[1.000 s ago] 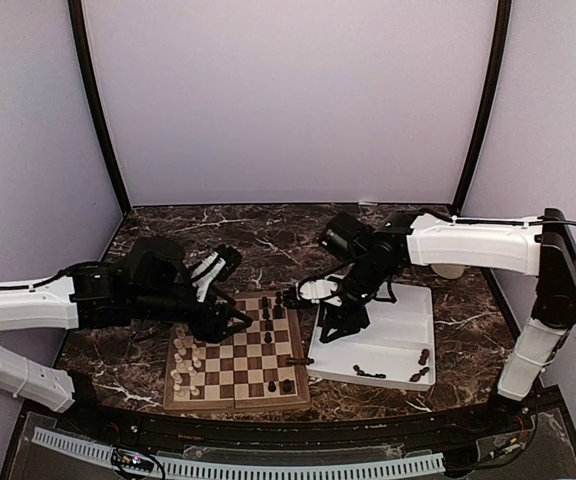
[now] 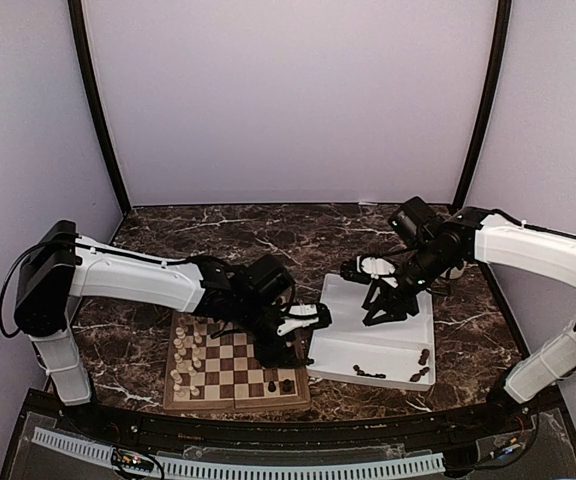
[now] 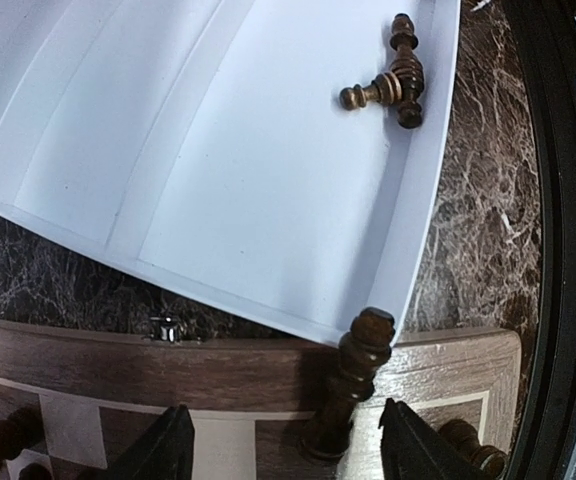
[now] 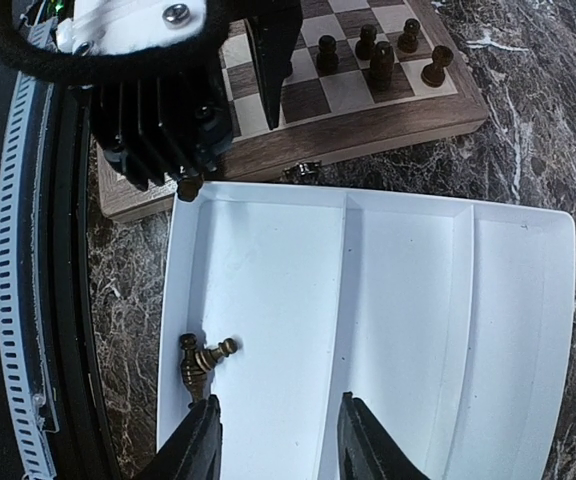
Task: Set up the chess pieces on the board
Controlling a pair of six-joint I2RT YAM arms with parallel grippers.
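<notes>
On the chessboard [image 2: 230, 392], a tall dark piece [image 3: 344, 385] slants across the border toward the tray's corner; whether it lies flat or leans cannot be told. My left gripper is open over it, the piece between its fingers but not clasped, nearer the right one. Two dark pieces, a long one [image 3: 406, 75] and a smaller one [image 3: 363, 95], lie touching in the tray [image 2: 373, 357]. Open and empty, my right gripper hovers over the tray. Light pieces [image 2: 190, 362] stand along the board's left side, and dark pieces [image 4: 380, 65] along its far right part.
Further dark pieces [image 2: 421, 370] sit at the tray's right end. A metal clasp [image 4: 303, 172] juts from the board's side toward the tray. The left arm [image 2: 238, 290] covers much of the board from above. Behind board and tray the marble tabletop [image 2: 258, 225] is bare.
My left arm has swung right from the board's middle to the slanting dark piece by the tray. The right arm has drawn back to the right over the tray.
</notes>
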